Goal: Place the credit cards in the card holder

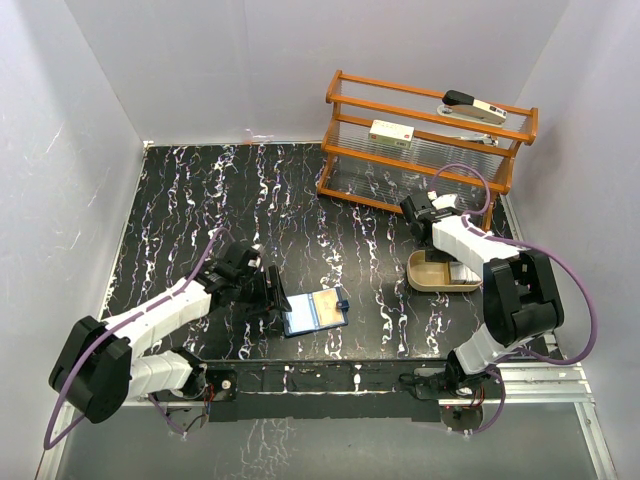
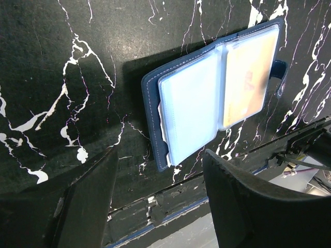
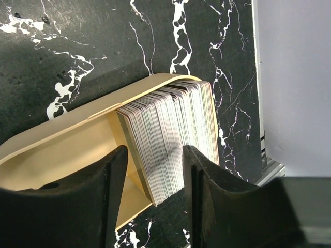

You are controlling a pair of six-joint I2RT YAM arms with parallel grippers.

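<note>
The card holder [image 2: 188,103], a dark blue wallet with clear sleeves, lies spread flat on the table; an orange-tinted card shows in its far sleeve [image 2: 250,77]. My left gripper stands open above its near edge, nothing between the fingers. On the right, a tight row of credit cards [image 3: 168,137] fills one end of a tan tray [image 3: 67,129], edges up. Above that row is my right gripper, its fingers part open. One finger [image 3: 118,165] is over the tray's empty part, the other over the cards; no card shows gripped.
A wooden rack [image 1: 420,140] with a stapler [image 1: 474,107] and a small white box [image 1: 391,133] stands at the back right. The right wall is close to the tray. The table's middle and back left are clear.
</note>
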